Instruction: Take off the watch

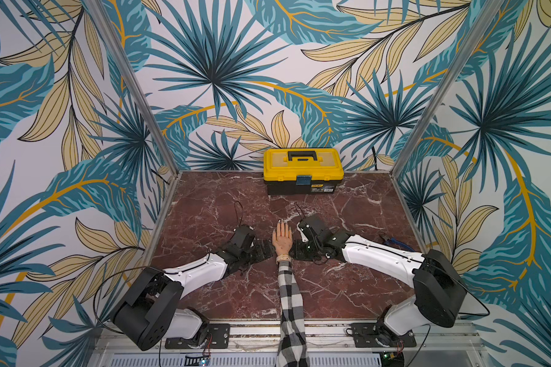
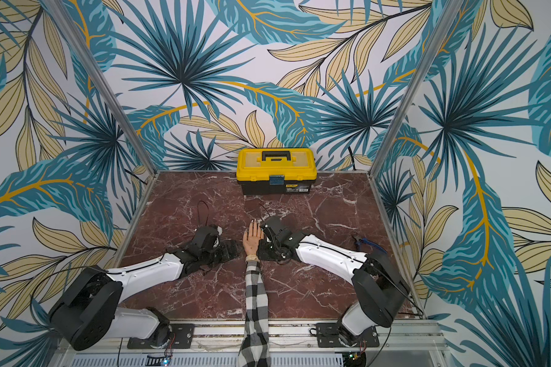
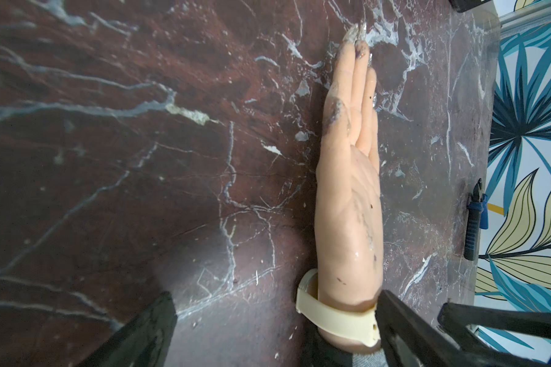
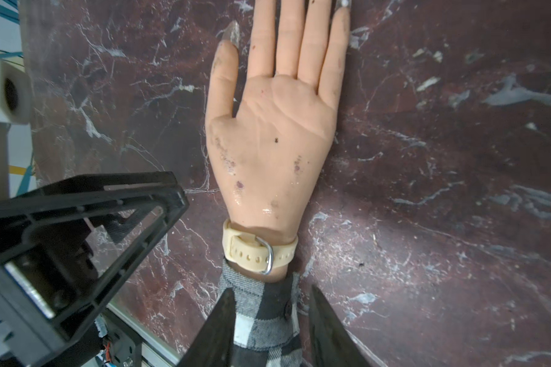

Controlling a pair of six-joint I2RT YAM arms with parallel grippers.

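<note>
A mannequin hand lies palm up mid-table, with a plaid sleeve. Round its wrist is a cream strap with a metal buckle; the watch face is out of sight. My left gripper is open just left of the wrist; in its wrist view the strap lies between and beyond the fingers. My right gripper is open above the hand on its right side, its fingertips low in its wrist view, just below the strap, over the sleeve.
A yellow toolbox stands at the back of the marble table. Blue-handled pliers lie near the right edge. The table either side of the forearm is clear apart from my arms.
</note>
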